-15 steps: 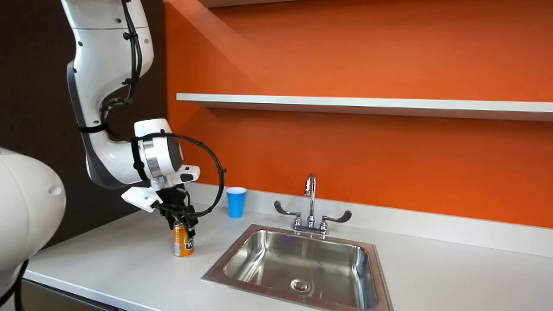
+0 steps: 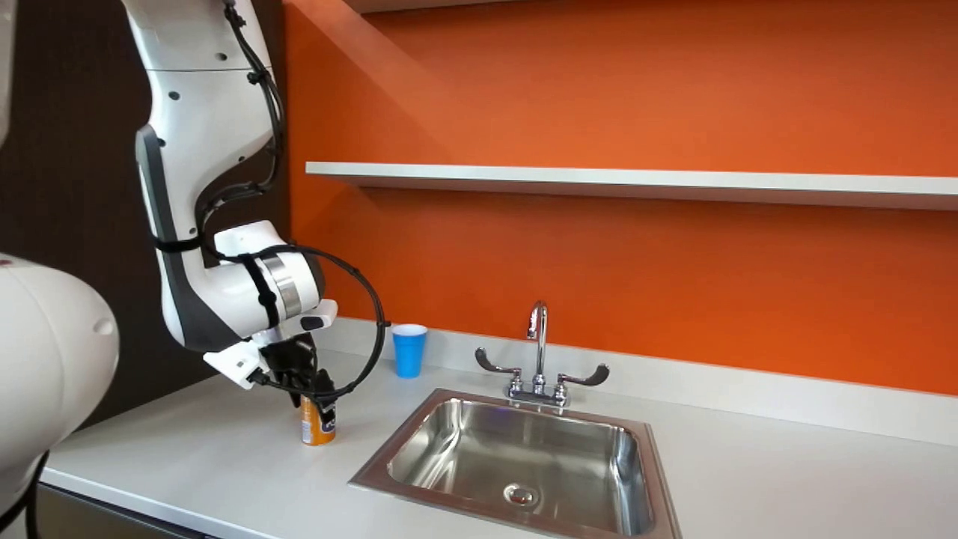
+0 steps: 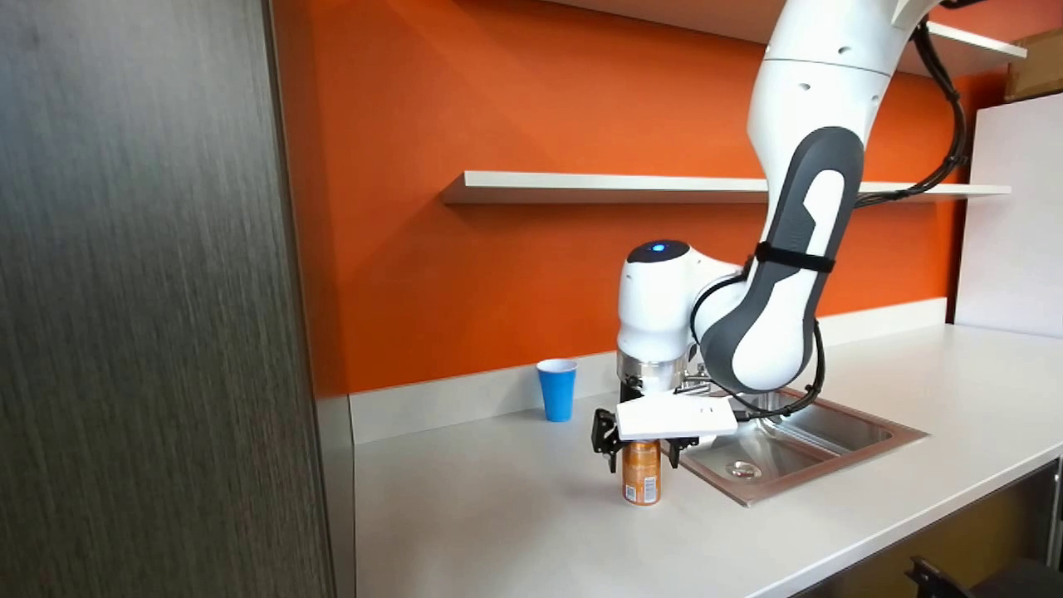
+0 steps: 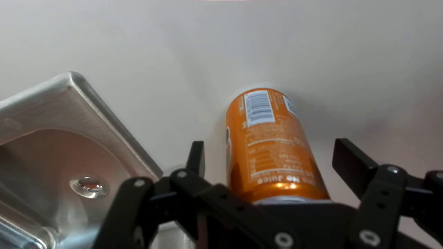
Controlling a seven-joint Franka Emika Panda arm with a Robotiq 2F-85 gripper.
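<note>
An orange soda can (image 2: 314, 425) stands upright on the white counter, left of the sink. My gripper (image 3: 639, 463) is over the can's top with its fingers wide apart, one finger on each side. In the wrist view the can (image 4: 269, 149) lies between the two black fingertips, and a gap shows on both sides. The can's lower part and barcode (image 3: 650, 489) are clear to see; the gripper body covers its top. A blue cup (image 2: 409, 351) stands upright farther back, near the wall.
A steel sink (image 2: 415, 415) is set into the counter beside the can, with a faucet (image 2: 539, 350) behind it. A white shelf (image 2: 629, 178) runs along the orange wall. The counter (image 3: 448, 518) left of the can is bare.
The arm has come lower and tilted somewhat, so the gripper reaches farther down around the can. The can and the blue cup have stayed in place.
</note>
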